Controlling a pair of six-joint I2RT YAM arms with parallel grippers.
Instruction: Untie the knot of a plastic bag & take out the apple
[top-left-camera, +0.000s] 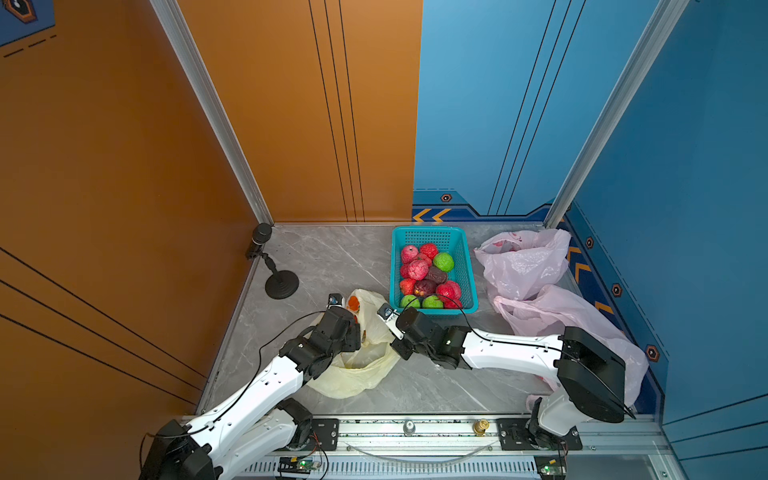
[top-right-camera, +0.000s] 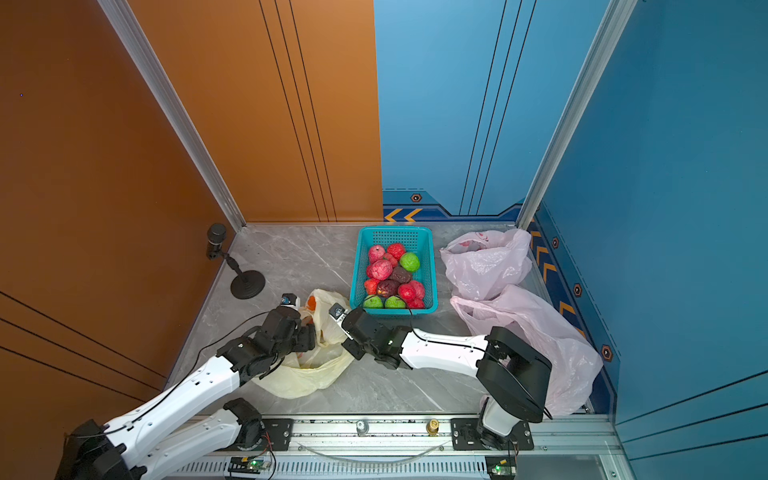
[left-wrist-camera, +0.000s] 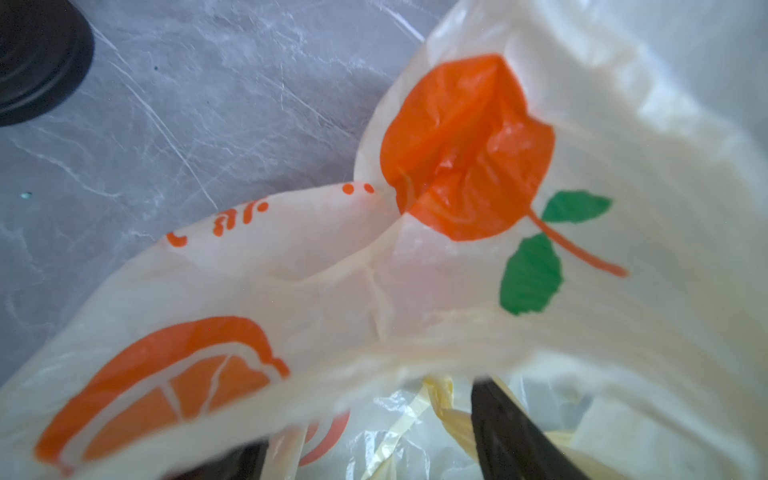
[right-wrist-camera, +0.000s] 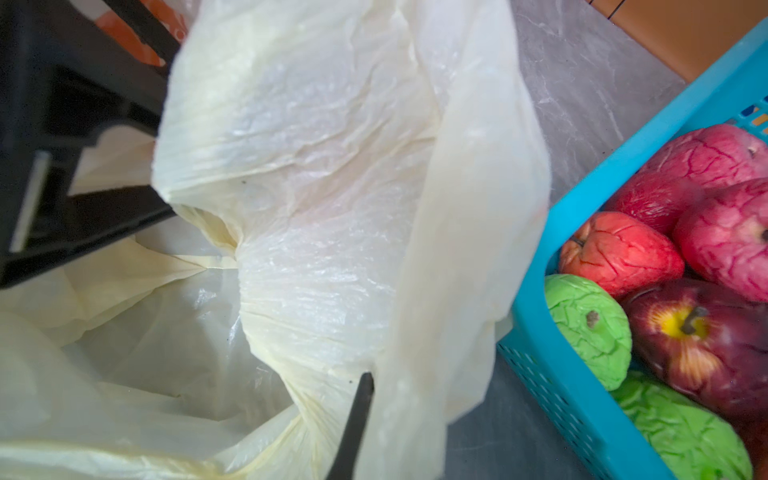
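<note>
The cream plastic bag (top-left-camera: 360, 382) lies with its mouth spread at the front middle of the table, orange and green prints on its side. Over its left part is my left gripper (top-left-camera: 357, 340); in the left wrist view its dark fingers (left-wrist-camera: 512, 432) stand apart, partly behind a fold of the bag. At the bag's right side my right gripper (top-left-camera: 397, 352) is shut, with one dark fingertip (right-wrist-camera: 357, 416) showing against the thin film. Whether film is pinched there is hard to see. No apple shows inside the bag's visible interior (right-wrist-camera: 192, 344).
Close behind the right arm stands a teal basket (top-left-camera: 396, 264) of artificial fruit. Pink bags (top-left-camera: 524, 260) lie along the right wall. A black stand (top-left-camera: 281, 284) stands at left. The table's front middle, right of the cream bag, is clear.
</note>
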